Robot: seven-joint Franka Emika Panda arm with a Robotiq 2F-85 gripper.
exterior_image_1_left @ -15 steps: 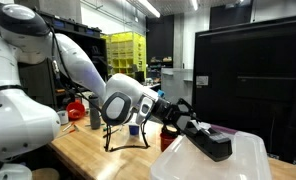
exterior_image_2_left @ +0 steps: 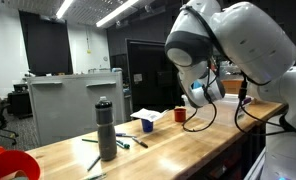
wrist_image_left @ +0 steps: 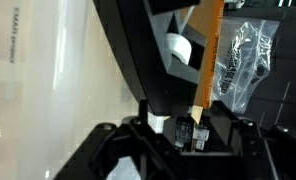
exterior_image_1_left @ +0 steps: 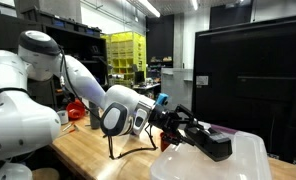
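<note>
In the wrist view, my gripper is shut on the near end of a dark box [wrist_image_left: 138,50]. The box has an orange-brown strip along one side, and a white rounded thing [wrist_image_left: 184,48] shows inside it. From outside, the same dark box [exterior_image_1_left: 216,147] appears over a translucent white bin [exterior_image_1_left: 238,165], with my gripper [exterior_image_1_left: 191,130] at its left end. Whether the box rests on anything cannot be told.
A red mug [exterior_image_2_left: 180,115] and a blue cup [exterior_image_2_left: 147,125] stand on the wooden table [exterior_image_2_left: 168,155], near a dark bottle [exterior_image_2_left: 106,130]. Several pens lie around the bottle. A clear plastic bag [wrist_image_left: 233,65] lies to the right in the wrist view.
My arm's wrist has sunk a little and tilted in exterior view 1, uncovering more of the blue thing on top of it. The dark box has barely moved.
</note>
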